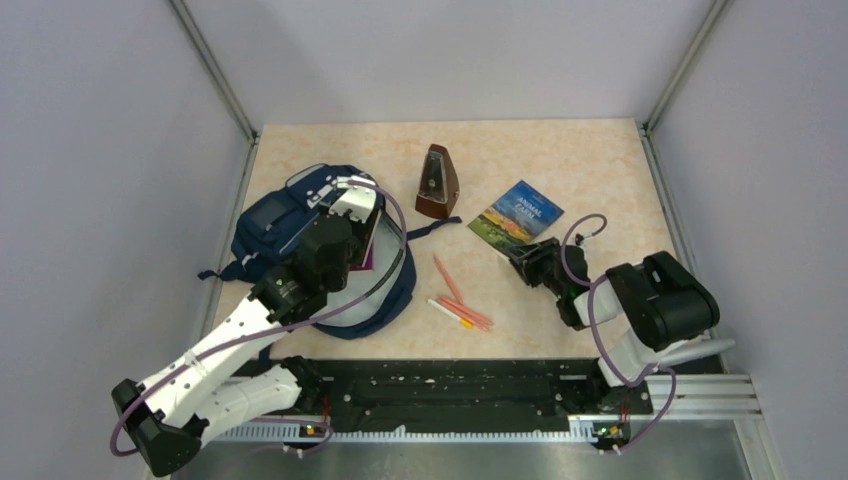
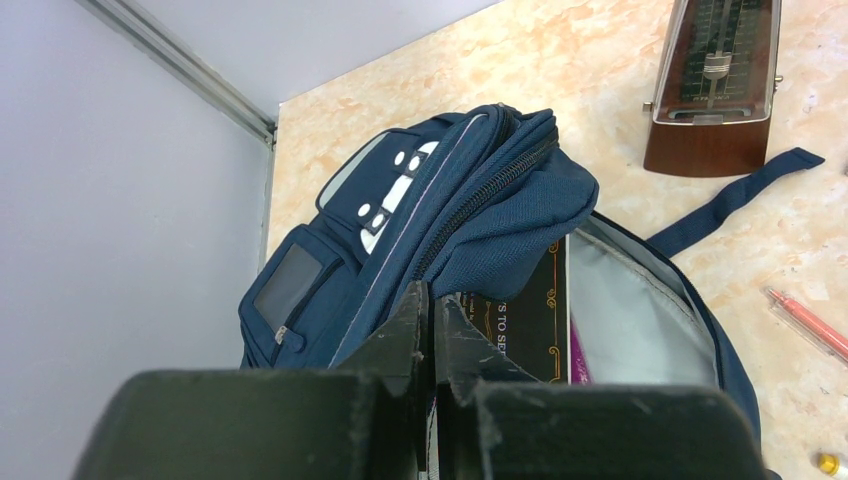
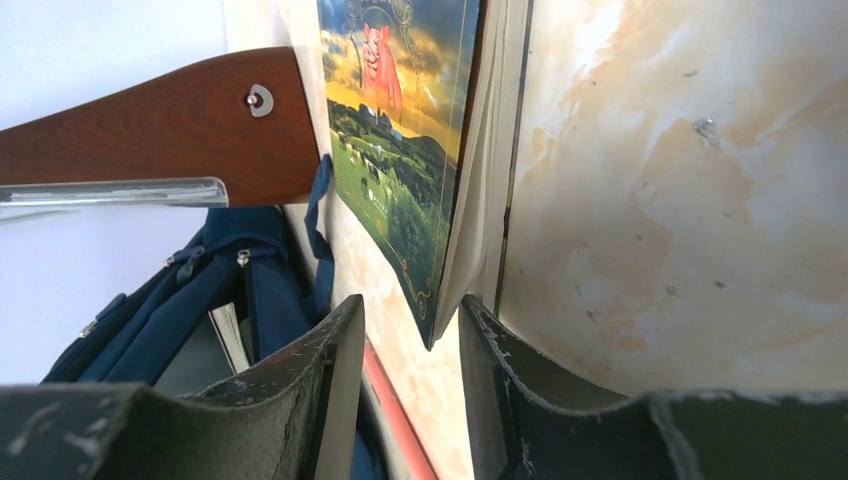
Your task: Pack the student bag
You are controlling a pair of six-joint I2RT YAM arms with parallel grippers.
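The navy backpack [image 1: 275, 220] lies open at the left, with books [image 2: 512, 330] inside. My left gripper is over it, shut, fingertips at the bag's fabric. An ANIMAL book [image 1: 515, 215] with a landscape cover lies flat at the right. My right gripper is low at that book's near corner [image 3: 432, 320], part open, one finger on either side of the corner; whether they touch it I cannot tell. Several pink pens [image 1: 465, 312] and a white pen with a yellow end [image 1: 448, 311] lie between bag and book.
A wooden metronome [image 1: 437, 183] stands at the back middle, near a bag strap [image 1: 440, 224]. The back right of the table [image 1: 590, 150] is clear. Walls bound the left, back and right.
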